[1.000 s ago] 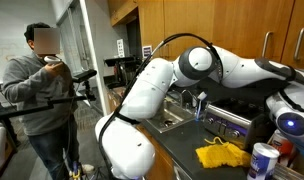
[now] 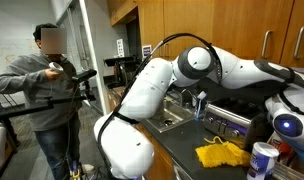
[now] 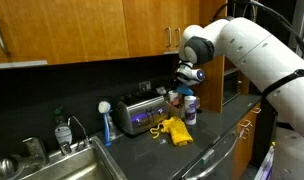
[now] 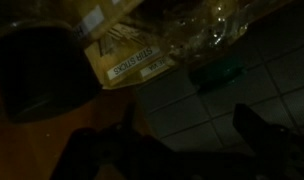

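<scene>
In the wrist view my gripper is open, its dark fingers apart at the bottom with nothing seen between them. Beyond them lies a clear plastic package [image 4: 152, 45] with printed labels. A dark round object [image 4: 42, 72] fills the left side, and a small green item [image 4: 217, 75] sits on a tiled-looking surface. The view is dim, so distances are hard to judge. From exterior view 2, the gripper [image 3: 184, 90] hangs at the counter's far end, near a white-and-blue canister [image 3: 189, 108]. Its fingertips are hard to make out there.
A yellow cloth [image 2: 222, 153] lies on the dark counter [image 2: 177, 140]. A metal toaster [image 3: 147, 112] stands against the wall. The sink [image 3: 77, 162] and a blue brush [image 3: 106, 122] are farther along. A person [image 2: 47, 90] stands apart at the left.
The arm's wrist has shifted slightly at the right edge of exterior view 1. The person's raised hand has come down. The cloth and canister stay put.
</scene>
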